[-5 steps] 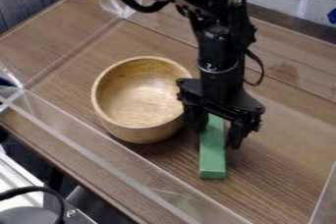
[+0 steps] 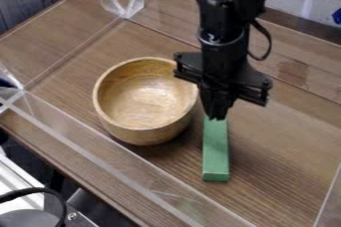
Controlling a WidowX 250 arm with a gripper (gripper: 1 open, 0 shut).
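My black gripper (image 2: 217,96) hangs over the table just right of a wooden bowl (image 2: 138,100). Its lower end is above the top end of a green bar (image 2: 216,156), which lies lengthwise on the tabletop beside the bowl. The gripper is apart from the bar, with nothing held in it; it is shut.
The wooden table (image 2: 94,32) has clear room at the left and right. Clear plastic edging runs along its sides. A grey and black device (image 2: 27,216) sits off the table at the lower left.
My gripper has risen from low over the green bar, uncovering more of it. Its fingers closed without catching the bar and are now shut with nothing between them. The bar and the bowl look unmoved.
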